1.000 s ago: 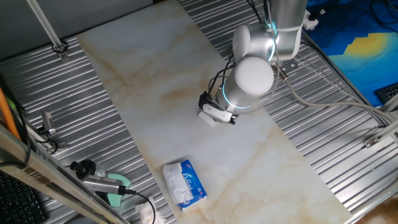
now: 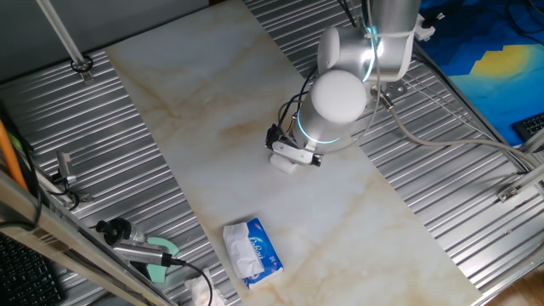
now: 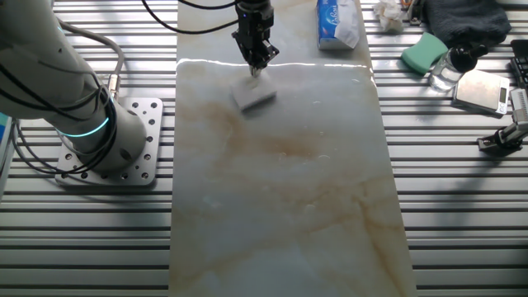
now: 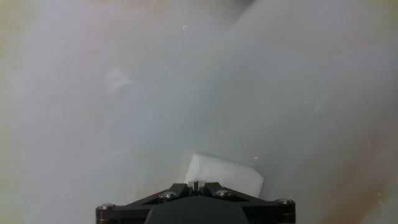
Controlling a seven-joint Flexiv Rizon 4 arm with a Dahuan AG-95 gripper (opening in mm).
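Note:
A white block-like pad (image 4: 230, 174) lies under the gripper in the wrist view, partly hidden by the dark fingers. The fingers are drawn together, and a small white piece of the pad shows between their tips. Exterior view 2 has the pad (image 3: 254, 95) just below the pointed end of the gripper (image 3: 256, 69), low over or on the marble-patterned board (image 3: 272, 206); which of the two is hard to tell. From exterior view 1, the pad (image 2: 284, 165) peeks out beneath the gripper (image 2: 293, 155).
A blue and white tissue pack (image 2: 253, 252) rests on the board, apart from the gripper. Beyond the board's edge are a green item (image 3: 424, 53), a clear bottle (image 3: 450, 69) and a small scale (image 3: 481, 91). Much of the board is bare.
The gripper has shifted slightly left in exterior view 1, with the white pad staying beneath it. The tissue pack has not moved.

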